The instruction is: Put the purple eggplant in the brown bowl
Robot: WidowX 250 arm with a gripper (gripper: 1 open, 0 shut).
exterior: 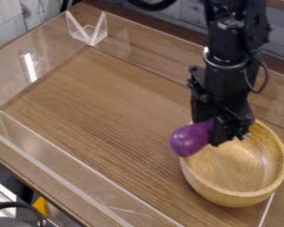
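Observation:
The purple eggplant (pixel 191 140) hangs tilted from my gripper (pixel 208 127), which is shut on it. In the camera view it overlaps the left rim of the brown bowl (pixel 233 199), and its lower end reaches a little past that rim to the left. The gripper covers the eggplant's upper end and hides part of the bowl's far rim. How high the eggplant is above the bowl I cannot tell. Nothing else shows inside the bowl.
Bare wooden table (pixel 103 115) spreads across the middle and left. A clear, pointed plastic piece (pixel 88 28) stands at the far left. Black cables and an orange part (pixel 40 206) sit at the lower left, beyond the table's edge.

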